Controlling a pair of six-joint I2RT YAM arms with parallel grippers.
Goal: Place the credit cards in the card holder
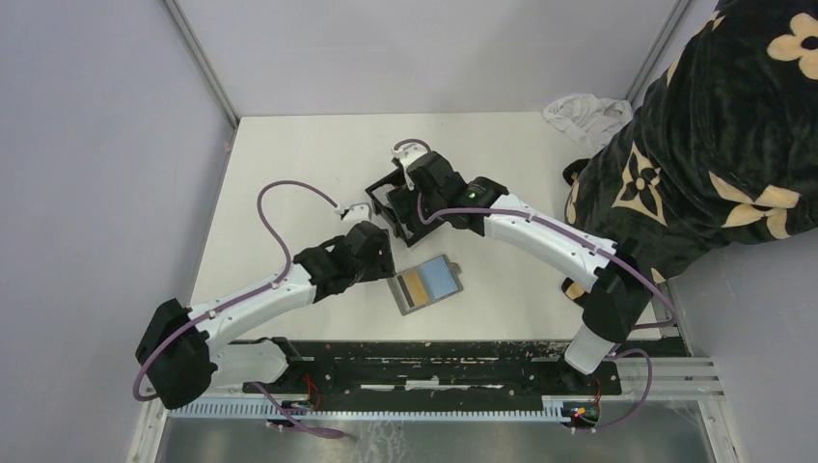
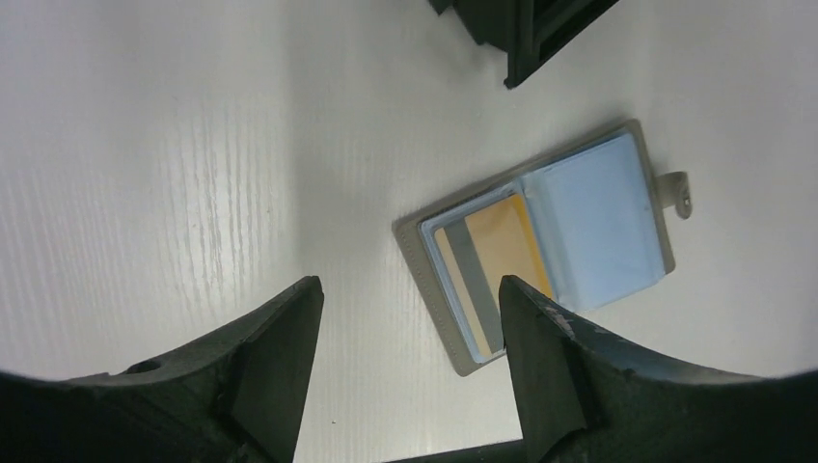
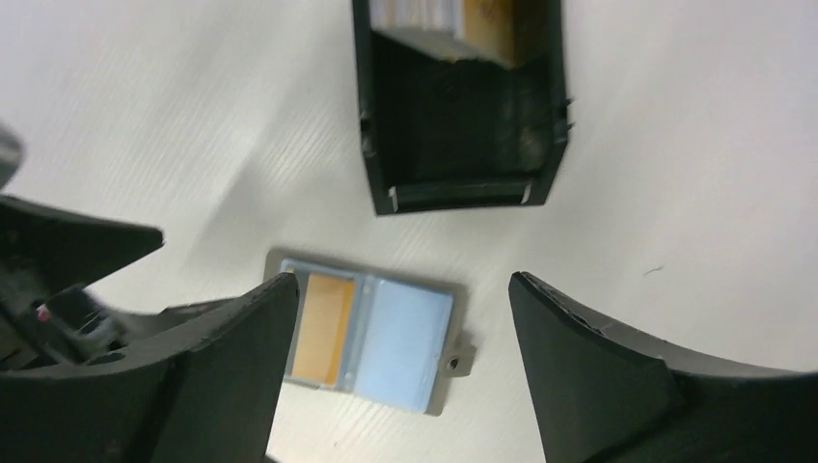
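Observation:
The card holder [image 1: 426, 284] lies flat on the white table, a grey frame with a tan-and-grey card [image 2: 497, 251] in its left part and a light blue panel [image 2: 595, 220] on its right. Beyond it stands a black box [image 3: 461, 196] holding several upright cards [image 3: 444, 24] at its far end. In the left wrist view, my left gripper is part open with bare table and the holder's left part behind its gap. My right gripper is open above the space between box and holder, empty; from the top it covers part of the box.
A white cloth [image 1: 589, 120] and a dark patterned blanket [image 1: 695, 164] occupy the right side. My left gripper's dark body [image 3: 68, 251] shows close by in the right wrist view. The table's back left is clear.

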